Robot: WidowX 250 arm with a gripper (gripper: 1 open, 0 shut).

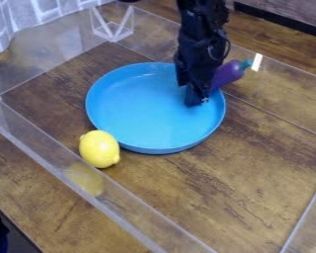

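A dark robot gripper (197,79) reaches down from the top centre to the right rim of a blue plate (147,114). A purple object with a teal tip, likely an eggplant toy (229,71), is tilted up at the gripper's right side, over the plate's edge. The fingers are dark and partly hidden, so I cannot tell whether they hold it. A yellow lemon-like object (99,149) lies on the wooden table, just off the plate's lower left.
A clear-walled barrier (88,193) runs diagonally along the left. A white-edged fixture (111,30) stands at the top left. The wooden table (240,198) is bare at the lower right.
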